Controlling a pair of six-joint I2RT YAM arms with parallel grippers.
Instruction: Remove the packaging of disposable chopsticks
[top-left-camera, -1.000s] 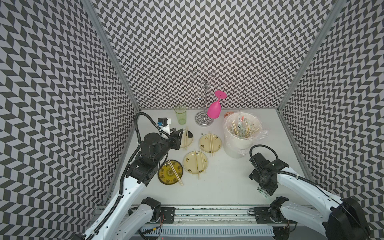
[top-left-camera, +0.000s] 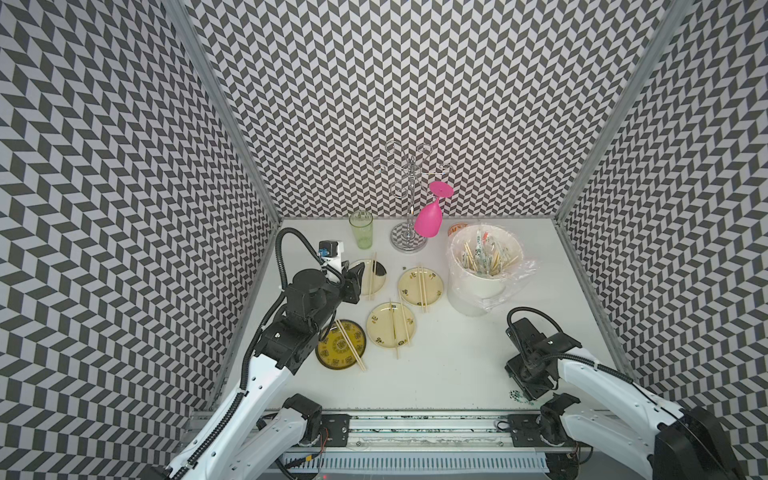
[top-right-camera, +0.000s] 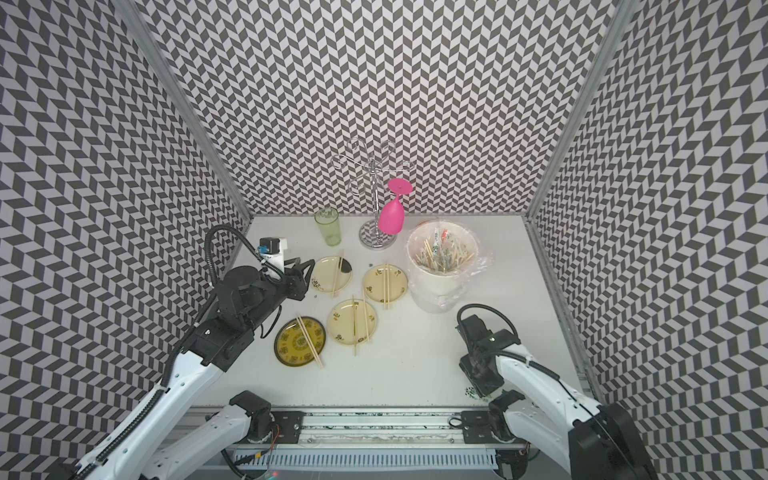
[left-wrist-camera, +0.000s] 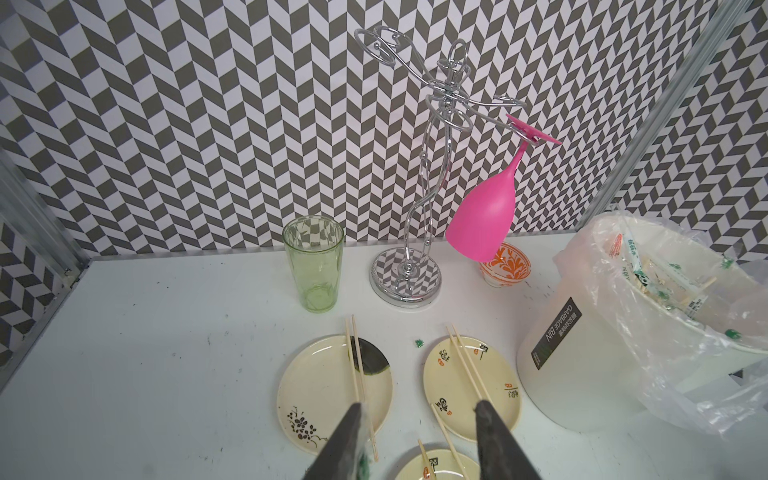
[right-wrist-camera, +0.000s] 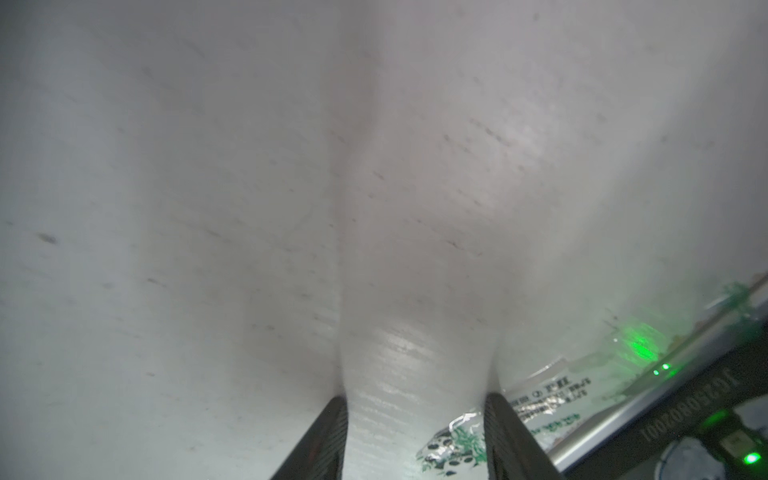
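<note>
A clear printed wrapper (right-wrist-camera: 576, 392) lies at the near right of the table (top-left-camera: 464, 368), along a metal edge in the right wrist view. My right gripper is low over it, part open, one finger touching or just over the wrapper; the wrapper's green-printed end shows between the fingertips. My left gripper is raised by the plates, open, with empty space between blurred fingertips. Pairs of bare chopsticks rest on four plates: an olive one (top-left-camera: 328, 348) and three cream ones (top-right-camera: 336, 324). A white bin (left-wrist-camera: 568, 376) with a plastic liner holds wrappers and sticks.
At the back stand a green glass (left-wrist-camera: 316, 272), a chrome rack (left-wrist-camera: 404, 288) with a hanging pink goblet (left-wrist-camera: 484, 212), and an orange bowl (left-wrist-camera: 504, 272). The table between the plates and my right gripper is clear.
My right gripper has moved down and toward the front, and the wrapper has shifted toward the near edge with it. My left arm has shifted very slightly. The plates and chopsticks look unchanged.
</note>
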